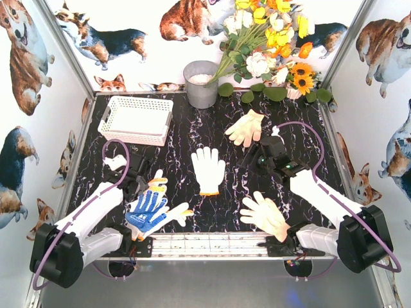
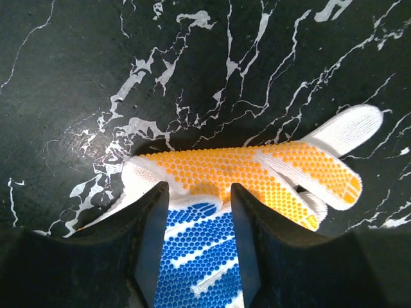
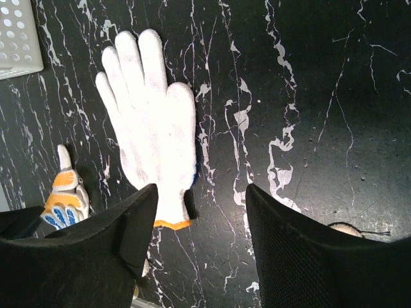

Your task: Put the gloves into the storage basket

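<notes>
A blue-and-white glove with orange on it (image 1: 146, 212) lies at the front left, overlapping a white glove with an orange dotted coating (image 1: 172, 217). Over its upper end is my left gripper, fingers partly open; blue and orange knit (image 2: 212, 173) shows below and between the fingers, not gripped. A white glove (image 1: 209, 170) lies flat mid-table. To its right hovers my right gripper, apart and empty. Two cream gloves lie on the right, one at the back (image 1: 246, 128), another at the front (image 1: 264, 215). No glove shows inside the white basket (image 1: 131, 136).
Behind the middle stands a grey bucket (image 1: 202, 96). Flowers (image 1: 276, 51) and green leaves spread along the back right edge. Dark marble table (image 1: 192, 221) is bare between the gloves.
</notes>
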